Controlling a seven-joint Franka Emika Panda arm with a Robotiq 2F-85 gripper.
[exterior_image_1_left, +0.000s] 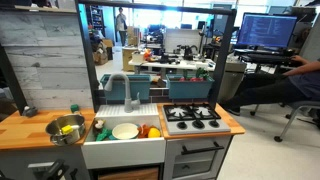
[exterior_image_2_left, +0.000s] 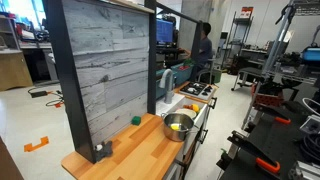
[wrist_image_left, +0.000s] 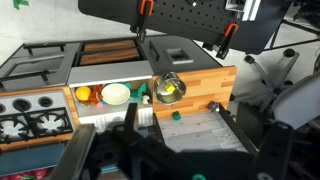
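Observation:
My gripper shows as dark fingers along the bottom of the wrist view, spread wide, with nothing visible held. It hangs high above the counter. Beyond it stands a metal pot (wrist_image_left: 179, 91) with a yellow item (wrist_image_left: 169, 86) inside; exterior view 1 shows the same pot (exterior_image_1_left: 53, 130) on the wood left of the sink. In the sink (exterior_image_1_left: 118, 152) lie a pale bowl (exterior_image_1_left: 125, 131) and orange and yellow items (exterior_image_1_left: 153, 132). A small green object (exterior_image_2_left: 136, 121) rests on the wood near the pot.
The light grey stove with black grates (exterior_image_1_left: 193, 118) is right of the sink, with a tall faucet (exterior_image_1_left: 126, 87) behind the basin. A grey plank wall (exterior_image_2_left: 110, 83) borders the counter. Bare wood (exterior_image_2_left: 120, 153) lies open at the near end. A person (exterior_image_2_left: 206, 50) sits in the background.

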